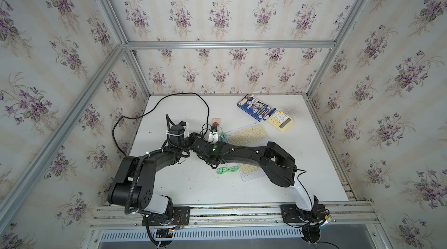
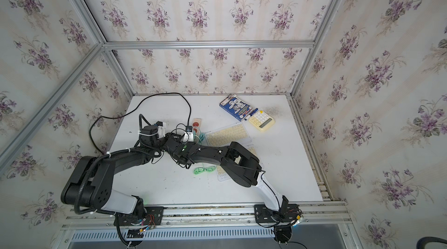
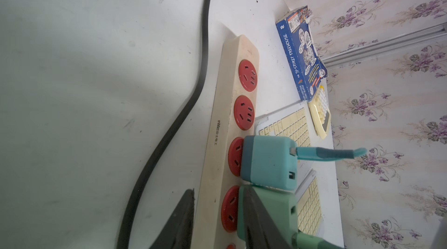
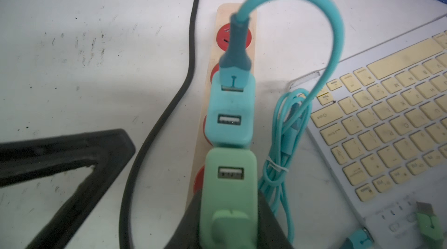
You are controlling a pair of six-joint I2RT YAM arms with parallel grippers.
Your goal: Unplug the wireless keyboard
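Observation:
A cream power strip (image 3: 218, 132) with red sockets runs away from my left gripper. Its fingers (image 3: 181, 223) are parted, one at each side of the strip; contact is unclear. Plugged in side by side are a teal adapter (image 4: 230, 109) and a green adapter (image 4: 229, 160), each with a cable attached. The fingers (image 4: 185, 225) of my right gripper flank the lower part of the green adapter; whether they press on it cannot be told. A white keyboard (image 4: 400, 123) with yellowed keys lies to the right, and another keyboard (image 3: 309, 207) shows behind the adapters.
A coiled teal cable (image 4: 279, 146) lies between strip and keyboard. The strip's black cord (image 4: 158, 141) curves along the left. A green cable bundle (image 1: 228, 169) rests nearer the front. Farther back are a blue book (image 1: 256, 107) and a yellow calculator (image 1: 280, 120). The right side is otherwise clear.

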